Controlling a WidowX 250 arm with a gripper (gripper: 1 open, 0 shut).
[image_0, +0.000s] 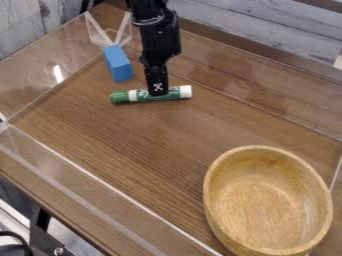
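Note:
A black gripper hangs from the top of the camera view, its fingertips low over a green marker with a white right end, which lies on the wooden table. The gripper looks shut, with nothing visible between its fingers; whether it touches the marker is unclear. A blue block stands behind and to the left of the marker.
A large yellow bowl sits at the front right. Behind the blue block are pale clear objects near the back left. The middle and front left of the table are clear.

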